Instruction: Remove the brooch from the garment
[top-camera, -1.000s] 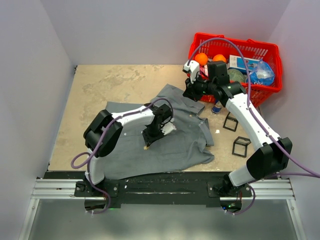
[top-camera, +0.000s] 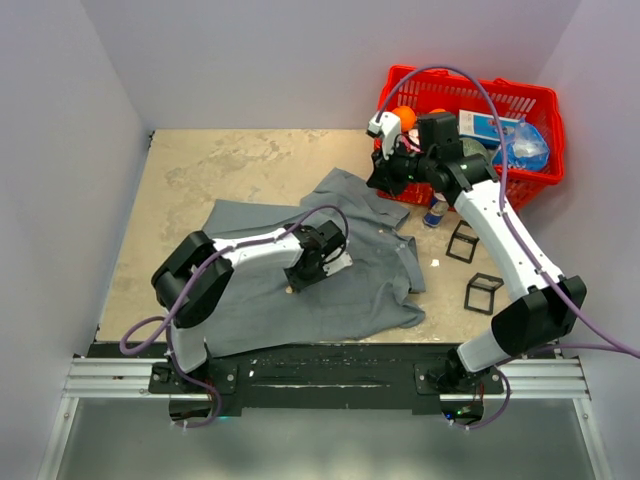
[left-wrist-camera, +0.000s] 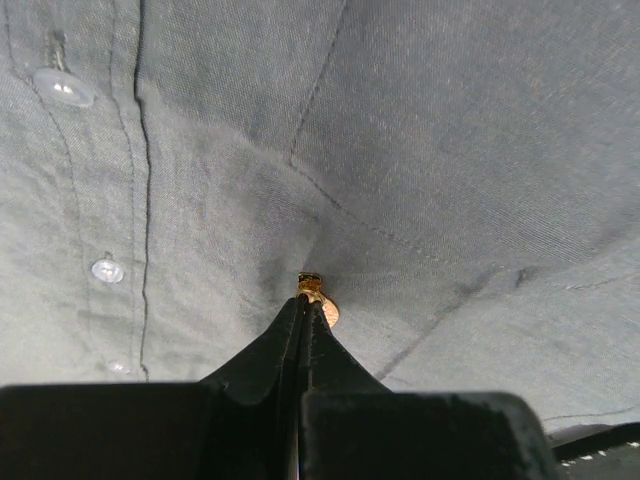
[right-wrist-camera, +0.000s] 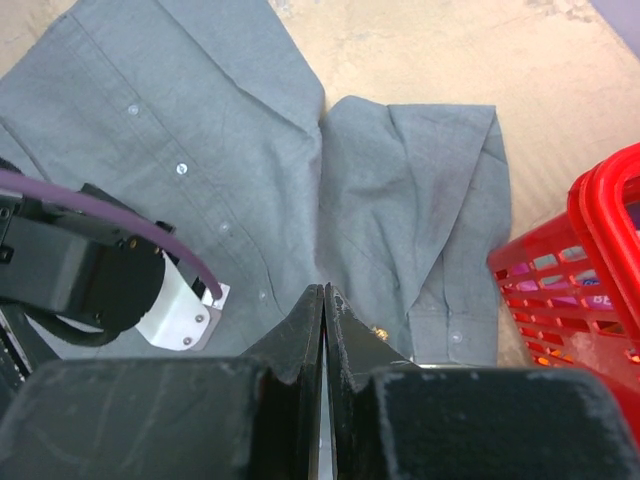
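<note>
A small gold brooch (left-wrist-camera: 329, 309) lies against the grey garment (left-wrist-camera: 230, 190), to the right of its button strip. Right at the brooch are the tips of my left gripper, shut and partly covering it; whether any of it is pinched cannot be told. From above, the brooch (top-camera: 290, 290) is a tiny gold spot by the left gripper (top-camera: 294, 285). My right gripper is shut above the garment's far right part, near the basket. A small gold thing (right-wrist-camera: 380, 333) shows beside its fingers; what it is stays unclear.
At the back right stands a red basket (top-camera: 545, 105) filled with several items. A can (top-camera: 436, 212) and two dark frames (top-camera: 462, 241) are right of the garment. Bare table (top-camera: 185, 180) shows at the back left.
The left arm has shifted slightly left. The gold spot at its tips and the garment's right edge have moved slightly left too. The right arm has moved only slightly.
</note>
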